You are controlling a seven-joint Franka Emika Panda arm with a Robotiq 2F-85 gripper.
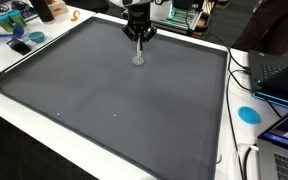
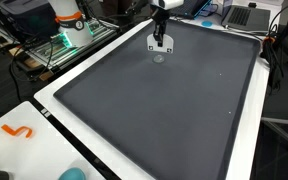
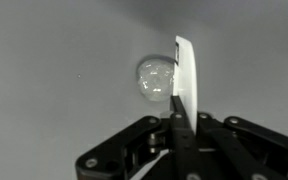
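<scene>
In the wrist view my gripper is shut on a thin white card (image 3: 186,75), which stands edge-on between the fingers. A small clear, shiny round piece (image 3: 156,78) lies on the grey mat, just to the left of the card. Exterior view 2 shows the card (image 2: 161,44) face-on beneath the gripper (image 2: 162,27), with the clear piece (image 2: 158,58) just in front of it. From exterior view 1, the gripper (image 1: 140,32) is at the mat's far edge, over the clear piece (image 1: 137,61). Whether the card's lower edge touches the mat, I cannot tell.
Most of the grey mat (image 1: 114,100) is bare, with a raised dark rim round it. Beyond the rim are a blue disc (image 1: 249,115), laptops (image 1: 284,150) and cables at the right. Cups and tools (image 1: 19,45) stand at the far left.
</scene>
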